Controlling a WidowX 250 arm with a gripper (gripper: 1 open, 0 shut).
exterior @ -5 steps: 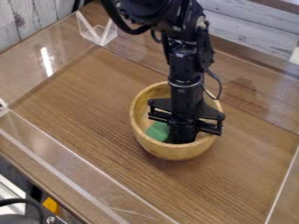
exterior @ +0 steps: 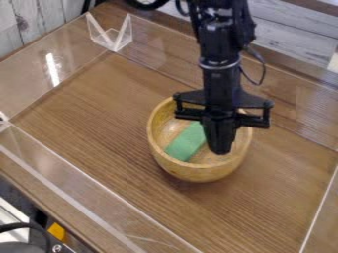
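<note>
A round wooden bowl [exterior: 185,168] sits on the brown table, a green object [exterior: 187,141] lying inside it. The black gripper [exterior: 224,138] hangs over the bowl's right half, its lower end at about rim height; whether anything is between its fingertips is hard to see, and it looks shut. The green object lies left of the fingertips.
A clear plastic piece [exterior: 109,35] stands at the back left. The wooden table [exterior: 79,138] is clear to the left and right of the bowl. A white wall runs along the back, and a dark cable is at the lower left edge.
The gripper has risen and shifted slightly right, uncovering more of the green object in the bowl.
</note>
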